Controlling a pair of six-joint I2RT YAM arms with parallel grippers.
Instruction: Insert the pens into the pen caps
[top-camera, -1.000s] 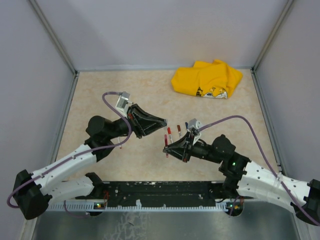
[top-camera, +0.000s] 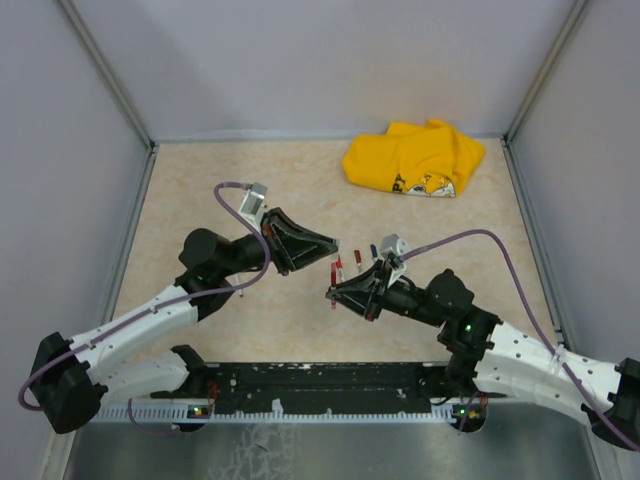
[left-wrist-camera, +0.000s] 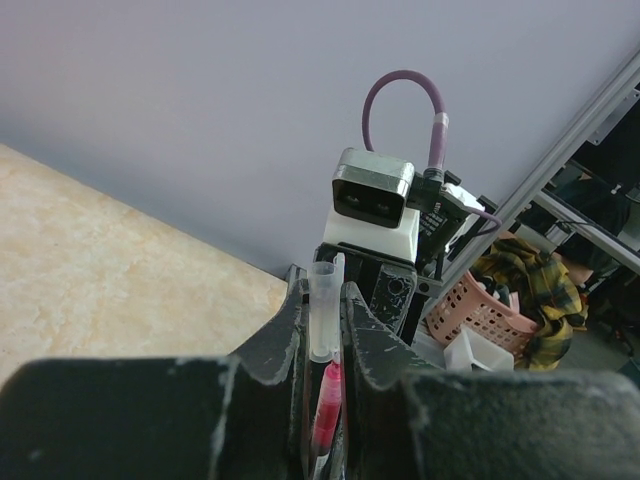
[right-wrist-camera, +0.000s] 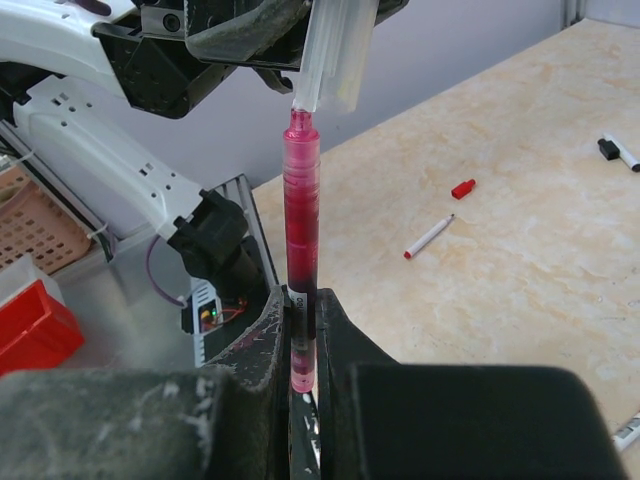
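Note:
In the left wrist view, a clear, empty-looking cap (left-wrist-camera: 323, 325) stands upright with my left gripper shut on it. The red pen (right-wrist-camera: 302, 200) is held upright near its lower end, my right gripper being shut on it. Its narrow top meets the lower end of the clear cap (right-wrist-camera: 322, 55) in the right wrist view. Whether the tip is inside the cap or only beneath it, I cannot tell. From the top view, the left gripper (top-camera: 336, 245) is just beyond the right gripper (top-camera: 332, 293), with the red pen (top-camera: 333, 272) between them.
On the table lie a red-ended pen (right-wrist-camera: 430, 238), a small red cap (right-wrist-camera: 463, 188), a black cap (right-wrist-camera: 608, 149) and other pens, including a dark red one (top-camera: 358, 260). A yellow cloth (top-camera: 414, 160) covers the back right. Bare table surrounds the pens.
My left gripper has shifted slightly to the right, bringing the cap more over the red pen's line. The right arm looks almost unmoved.

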